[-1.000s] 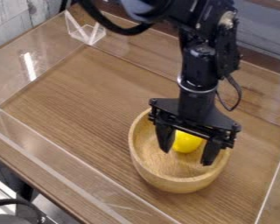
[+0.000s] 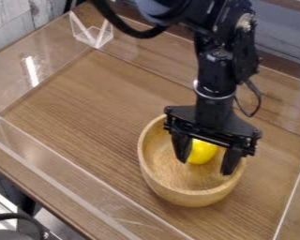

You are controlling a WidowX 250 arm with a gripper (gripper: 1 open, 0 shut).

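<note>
The black gripper (image 2: 208, 150) reaches down into a light wooden bowl (image 2: 190, 192) in the right half of the view. A yellow object (image 2: 201, 154) lies in the bowl between the dark fingers, partly hidden by them. The fingers are apart on either side of it; whether they touch it is unclear.
A wooden tabletop (image 2: 78, 122) fills most of the view and is clear to the left of the bowl. A clear plastic piece (image 2: 93, 28) is at the upper left. A dark cable lies at the lower left edge.
The gripper has shifted very slightly within the bowl; the bowl and yellow object look nearly unchanged.
</note>
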